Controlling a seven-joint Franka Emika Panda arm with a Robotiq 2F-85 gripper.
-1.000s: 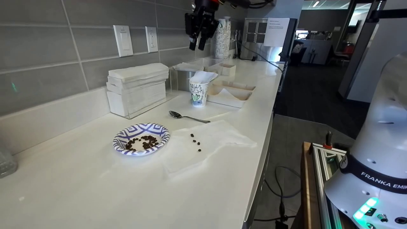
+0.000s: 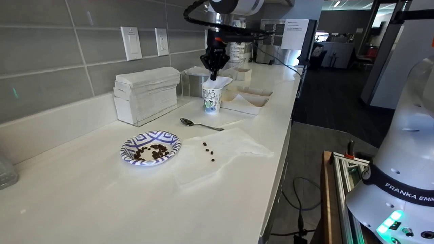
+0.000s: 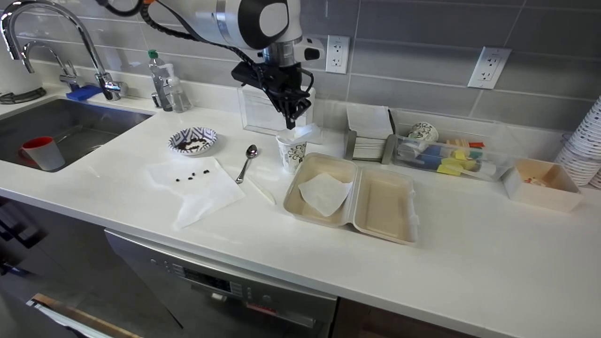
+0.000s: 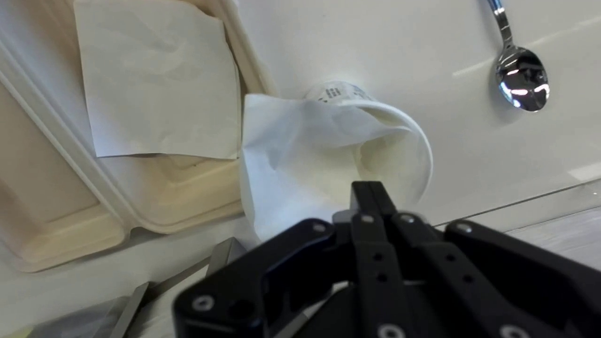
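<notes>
A patterned paper cup stands upright on the counter, with a white napkin tucked inside it and spilling over its rim. Directly above the cup's mouth is my gripper, pointing down with its fingers pressed together. Nothing shows between the fingertips in the wrist view. In exterior view 2 the tips appear at the level of the napkin; whether they touch it I cannot tell.
An open takeout box with a napkin inside lies beside the cup. Nearby are a spoon, a bowl of dark beans and a flat napkin bearing several beans. Napkin holders stand behind. The front counter is clear.
My gripper has come down from well above the cup to its mouth, and its fingers, apart before, are now together. The cup and the other objects have stayed where they were.
</notes>
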